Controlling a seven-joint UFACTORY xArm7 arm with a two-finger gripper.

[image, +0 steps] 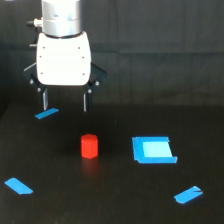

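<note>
A red block stands on the dark table, left of the middle. My gripper hangs from the white arm above and behind the block, a little to its left. Its two dark fingers are spread apart, the fingers open, and nothing shows between them. To the right of the block lies a light blue square edged with blue tape.
Blue tape strips lie at the front left, the front right and the back left. The rest of the dark table is clear. A dark curtain closes off the back.
</note>
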